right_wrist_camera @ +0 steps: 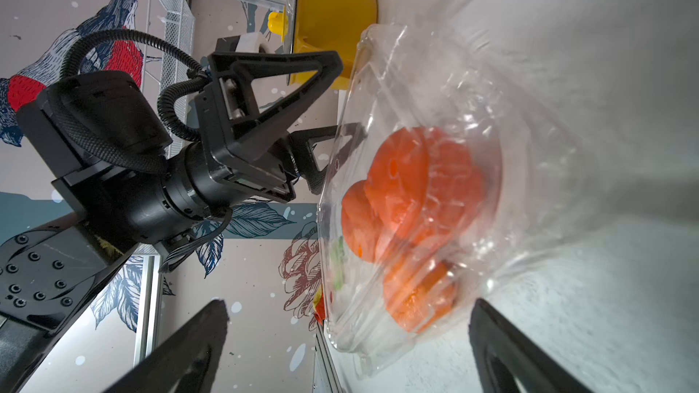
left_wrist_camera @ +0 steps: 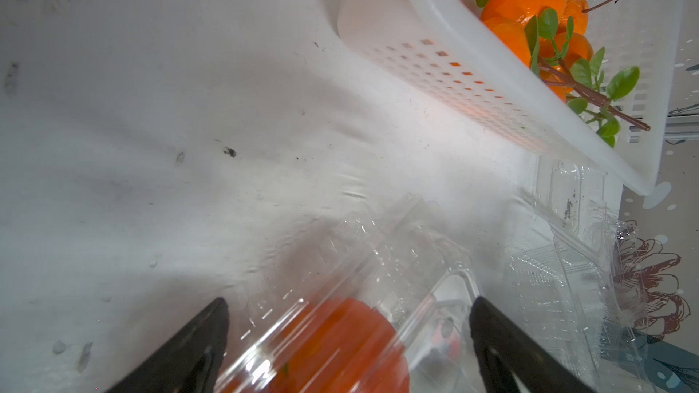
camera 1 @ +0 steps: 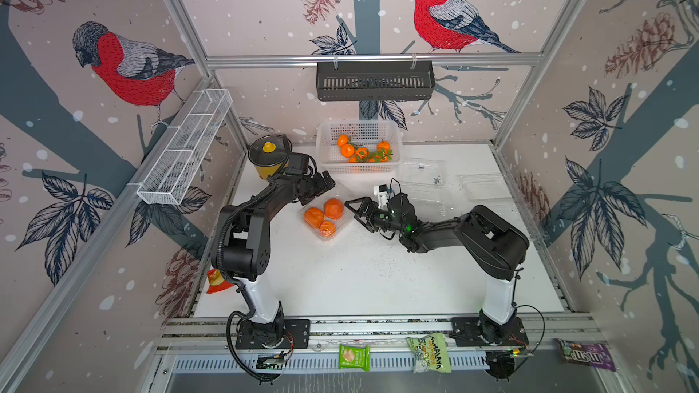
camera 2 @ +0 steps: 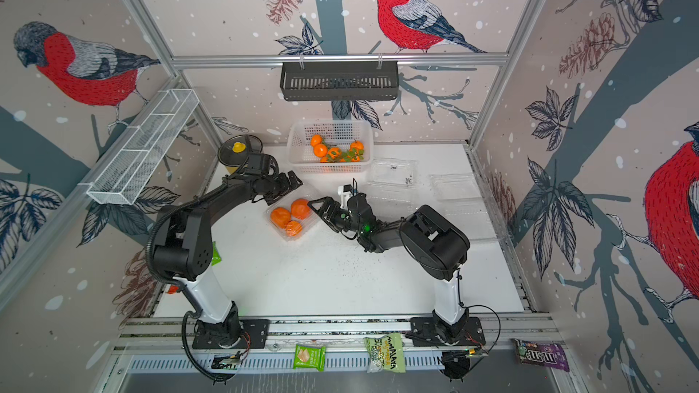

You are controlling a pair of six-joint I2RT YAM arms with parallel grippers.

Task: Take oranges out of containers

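A clear plastic container (right_wrist_camera: pixel 466 87), its lid down over it, holds several oranges (right_wrist_camera: pixel 429 182) and lies on the white table. In the top left view its oranges (camera 1: pixel 333 208) show between the two arms. My left gripper (camera 1: pixel 327 182) stands open at the container's back left side; the left wrist view has the container's edge (left_wrist_camera: pixel 407 262) between the fingers. From the right, my right gripper (camera 1: pixel 353 212) is open close to the container's side, and in the right wrist view no part of it is clamped. Whether either gripper touches the plastic, I cannot tell.
Behind the container stands a white basket (camera 1: pixel 324 147) with several oranges and a leafy twig. Empty clear containers (camera 1: pixel 421 172) lie to the back right. A yellow pot (right_wrist_camera: pixel 331 11) is at the back left. The table's front middle (camera 1: pixel 356 276) is free.
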